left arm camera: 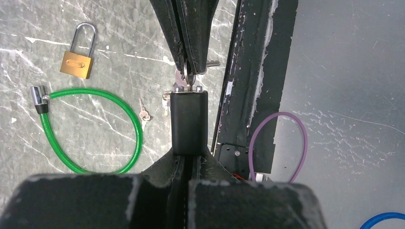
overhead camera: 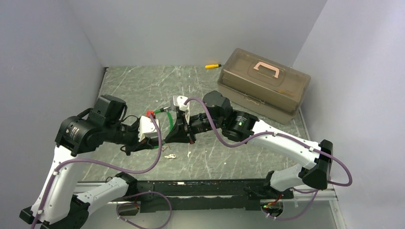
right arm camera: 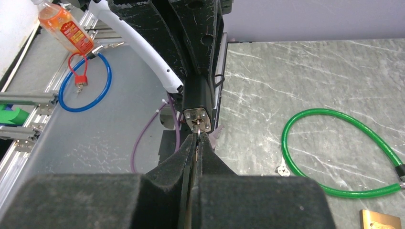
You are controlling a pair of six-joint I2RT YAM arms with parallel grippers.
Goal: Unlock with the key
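In the left wrist view, my left gripper is shut on a black lock body (left arm camera: 189, 121). The lock's metal end faces my right gripper. That gripper is shut on a thin metal key (left arm camera: 189, 87), whose blade points straight at the lock face. In the right wrist view the key blade (right arm camera: 199, 127) lines up with the slot in the lock's end plate (right arm camera: 191, 114). Its tip appears at or just inside the slot, though how deep I cannot tell. From above, both grippers meet over the table and mostly hide lock and key.
A brass padlock (left arm camera: 76, 64), a green cable lock (left arm camera: 136, 121) and loose keys (left arm camera: 144, 114) lie on the marbled table. At the back right stands a brown toolbox (overhead camera: 265, 81), with a yellow tool (overhead camera: 213, 66) beside it. The table's right front is mostly clear.
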